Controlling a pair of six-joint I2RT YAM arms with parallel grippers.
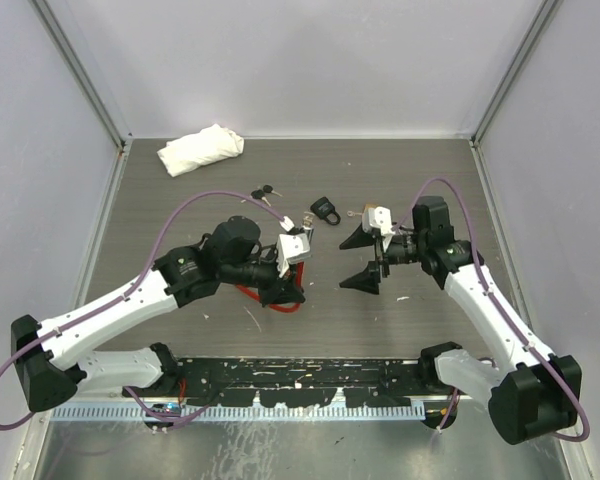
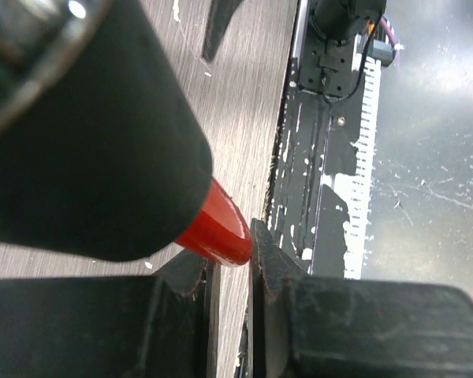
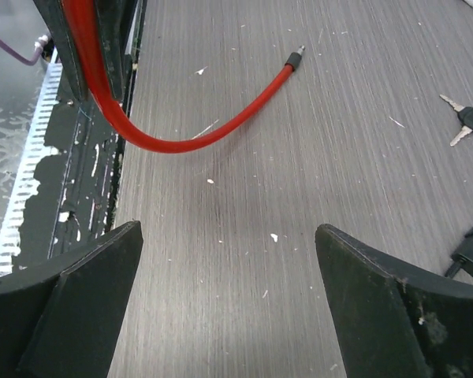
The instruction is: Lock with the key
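Observation:
A red cable lock (image 1: 286, 308) hangs from my left gripper (image 1: 283, 297), which is shut on it. In the left wrist view the red cable (image 2: 221, 224) sits at the fingertips, and its large dark cylindrical end (image 2: 102, 150) fills the upper left. In the right wrist view the cable (image 3: 173, 145) curves from the left fingers to a free metal tip (image 3: 299, 55). My right gripper (image 1: 346, 264) stands open and empty, to the right of the cable. A silvery metal piece (image 1: 308, 224) shows beside the left wrist; its form is unclear.
Keys with dark heads (image 1: 266, 192) lie toward the back. A black padlock (image 1: 325, 211) rests right of them. A brass-coloured item (image 1: 370, 207) is partly hidden by the right wrist. White cloth (image 1: 201, 150) lies back left. Bare table (image 1: 410, 330) shows at front right.

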